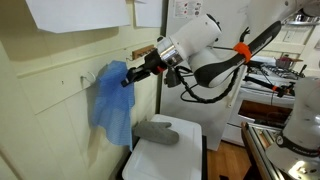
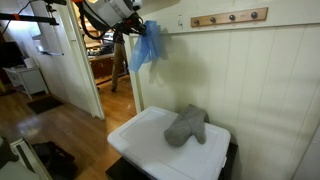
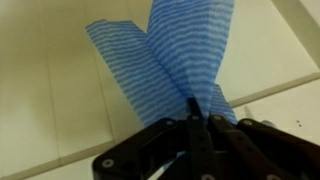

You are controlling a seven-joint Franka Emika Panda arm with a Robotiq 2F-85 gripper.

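A blue striped cloth hangs against the cream wall in exterior view 1. My gripper is shut on its upper part. In the wrist view the cloth bunches together at the fingertips and fans out beyond them. Exterior view 2 shows the gripper high near the wall's left end, the cloth draping below it. A small hook sticks out of the wall just left of the cloth; whether the two touch cannot be told.
Below stands a white-topped surface bearing a grey oven mitt. A wooden peg rail runs along the wall. To the left of that wall, a doorway opens in exterior view 2.
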